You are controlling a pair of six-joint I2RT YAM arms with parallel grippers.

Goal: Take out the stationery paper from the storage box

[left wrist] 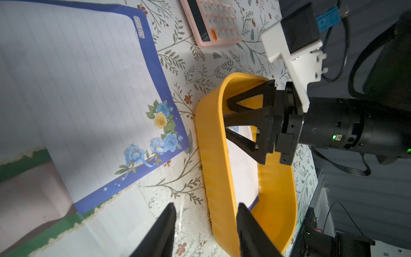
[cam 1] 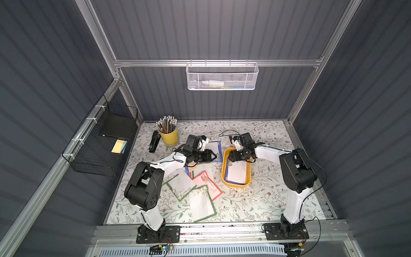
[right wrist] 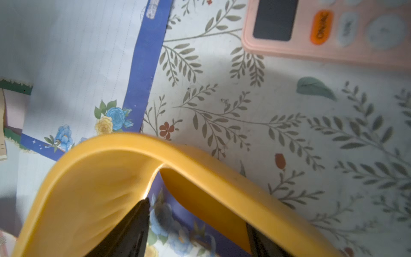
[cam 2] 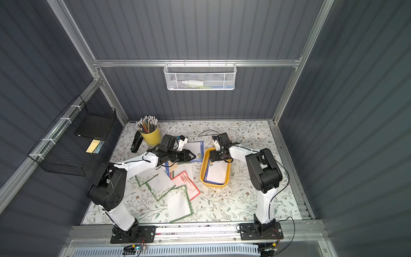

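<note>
The yellow storage box (cam 1: 224, 173) stands right of the table's middle, its rim close up in the right wrist view. Inside lies a blue-bordered stationery sheet (cam 1: 236, 173) with blue flowers (right wrist: 179, 237) along one edge. My right gripper is open at the box's far end, its fingers (left wrist: 244, 145) reaching below the rim; nothing shows held between them. Left of the box, over the loose papers, my left gripper hangs open and empty. Part of the sheet is hidden under the right gripper.
Several bordered sheets lie on the table's left half, including a blue-edged one (left wrist: 85, 85), a red-edged one (cam 1: 206, 184) and a green-edged one (cam 1: 201, 204). A pink calculator (left wrist: 218, 19) sits behind the box. A yellow pencil cup (cam 1: 170, 138) stands back left. The front right is clear.
</note>
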